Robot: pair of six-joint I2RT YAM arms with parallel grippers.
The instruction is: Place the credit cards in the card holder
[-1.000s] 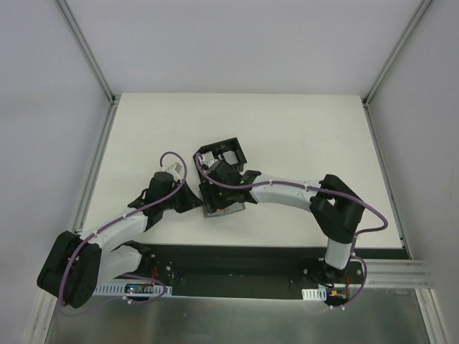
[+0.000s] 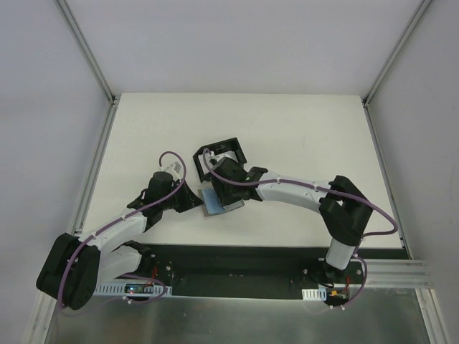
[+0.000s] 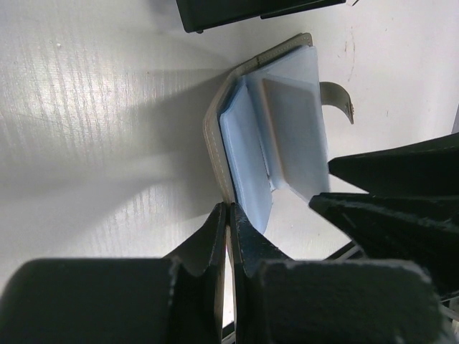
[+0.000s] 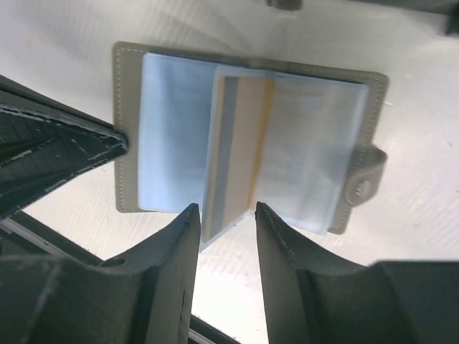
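Note:
The card holder (image 4: 374, 122) lies open on the white table, a grey-brown cover with a snap tab and pale blue (image 4: 172, 129) and translucent sleeves, one sleeve standing raised. My left gripper is shut at the holder's edge, that edge running into its fingertips; whether it pinches it is unclear. My right gripper hangs over the holder with its fingers part open; the raised sleeve's edge sits between them. In the top view the holder (image 2: 211, 202) is partly covered by the right arm.
A black tray (image 2: 233, 142) with light items inside stands just behind the holder. The rest of the white table (image 2: 301, 129) is clear, with metal rails along its sides and a dark front edge.
The right arm has shifted slightly to the right, uncovering more of the blue sleeve in the top view. The left arm has stayed in place.

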